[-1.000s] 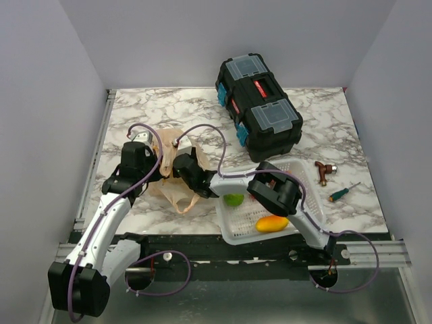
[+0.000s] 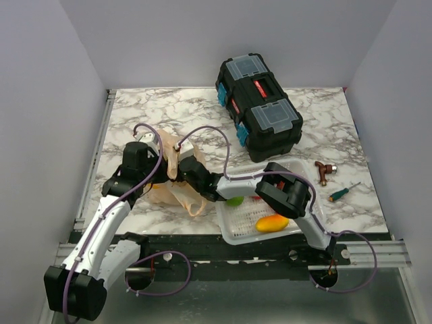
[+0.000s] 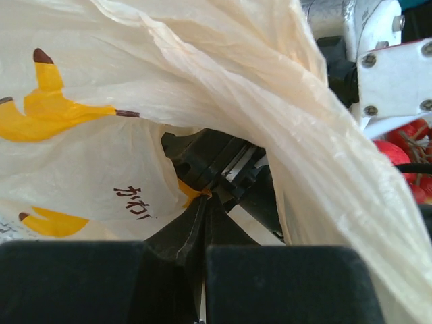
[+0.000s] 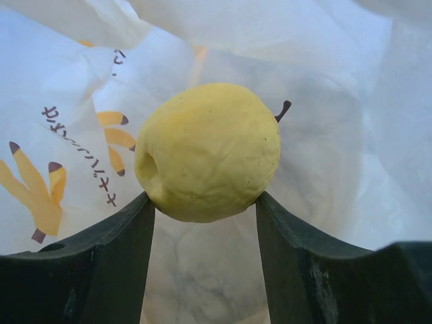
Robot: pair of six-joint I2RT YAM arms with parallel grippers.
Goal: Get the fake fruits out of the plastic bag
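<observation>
The pale plastic bag (image 2: 189, 199), printed with yellow figures, lies crumpled between my two grippers at the left of the worktop. My left gripper is shut at the bag, its tips against the thin plastic. My right gripper is inside the bag, its fingers on either side of a pale yellow fruit (image 4: 206, 142) with a short stem, shut on it. In the left wrist view, part of the right gripper shows dark through the bag's opening.
A white tray (image 2: 243, 235) right of the bag holds a yellow mango (image 2: 272, 223), a green fruit (image 2: 234, 200) and red items. A black toolbox (image 2: 260, 101) stands behind. A brown tap (image 2: 322, 172) and screwdriver (image 2: 343, 192) lie at the right.
Over the last second the right arm has shifted slightly to the right, and the bag's loose plastic beside it has spread a little toward the front right. The left arm has barely moved.
</observation>
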